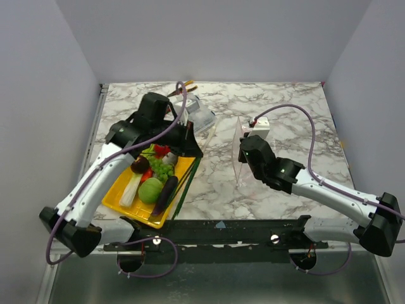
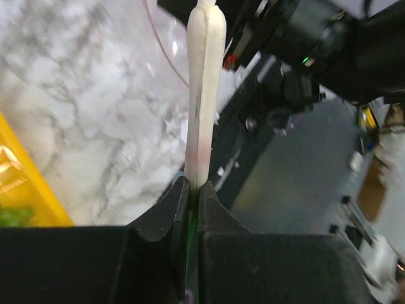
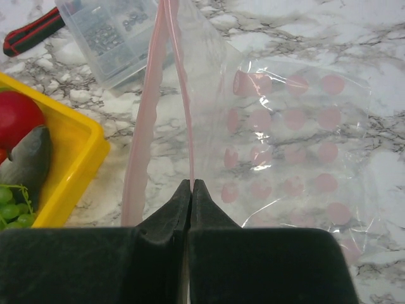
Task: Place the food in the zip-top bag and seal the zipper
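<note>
A green onion [image 2: 204,95] with a white stalk and dark green leaves is pinched in my left gripper, which is shut on it. In the top view its leaves [image 1: 185,190] hang down over the right edge of the yellow tray [image 1: 109,201]. My right gripper is shut at the thin pink edge of the zip top bag [image 3: 297,152]. The bag is clear with pink dots, and its mouth is parted in the right wrist view. In the top view, the right arm partly hides it.
Inside the tray lie a cabbage [image 1: 150,190], an eggplant [image 1: 166,194], grapes [image 1: 162,170] and other food. A clear parts box [image 1: 201,115] stands behind. Bare marble separates tray and bag.
</note>
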